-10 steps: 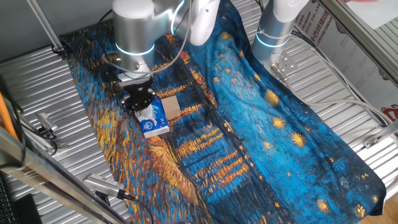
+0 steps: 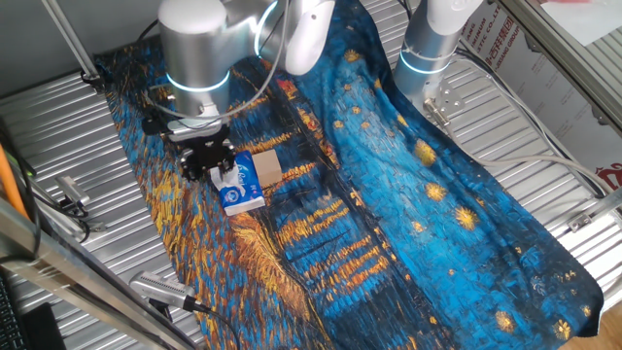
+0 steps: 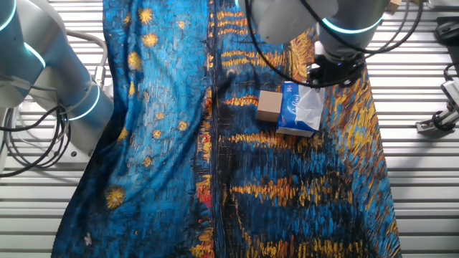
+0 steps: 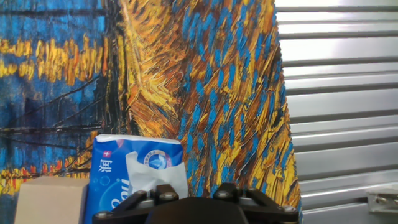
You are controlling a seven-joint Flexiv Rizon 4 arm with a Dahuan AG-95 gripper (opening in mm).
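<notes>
A blue-and-white tissue pack [image 2: 241, 194] lies on the painted cloth, with a white tissue [image 4: 144, 175] showing on its top. A plain tan box [image 2: 267, 167] sits right beside it; in the wrist view that box [image 4: 51, 200] is cut off at the lower left. My gripper [image 2: 210, 167] hangs over the pack's edge, on the side away from the box. Its fingertips stand apart in the wrist view, with the pack [image 4: 112, 163] just beyond the left one. Nothing shows held between them. Whether a finger touches the tissue cannot be made out.
The starry-patterned cloth [image 2: 389, 194] covers the middle of the slatted metal table [image 3: 43, 208] and is mostly bare. The base of my own arm [image 2: 428, 63] stands at the back. A grey device with a cable [image 2: 165, 290] lies near the cloth's front left edge.
Over the last second my arm and gripper have shifted left and slightly toward the front in exterior view 1. Pack and box have stayed put.
</notes>
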